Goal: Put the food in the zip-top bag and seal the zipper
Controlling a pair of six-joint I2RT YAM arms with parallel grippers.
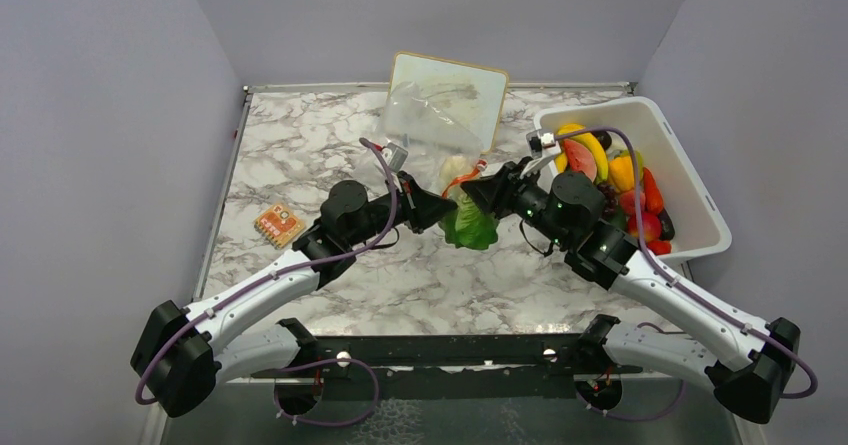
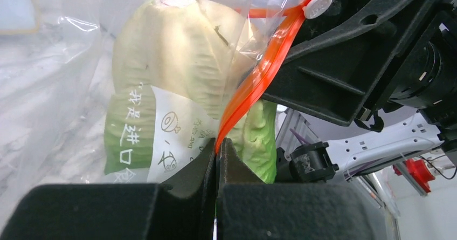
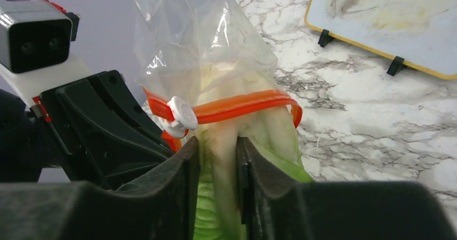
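Observation:
A clear zip top bag (image 1: pixel 425 125) with an orange zipper (image 2: pixel 264 70) and white slider (image 2: pixel 318 6) is bunched around a pale green cabbage (image 2: pixel 178 40). The cabbage's leafy end (image 1: pixel 470 227) sticks out of the mouth toward the front. My left gripper is shut on the bag's orange edge, which runs in between its fingertips. On the other side, my right gripper stands part open with its fingers apart. A pale cabbage rib shows in the gap; whether the fingers touch it I cannot tell. The slider lies beyond them, beside the left gripper.
At the right stands a white bin (image 1: pixel 695 180) of toy fruit and vegetables. A white board (image 1: pixel 470 85) lies at the back, partly behind the bag. Toy crackers (image 1: pixel 279 225) rest at the left. The front of the marble table (image 1: pixel 440 300) is clear.

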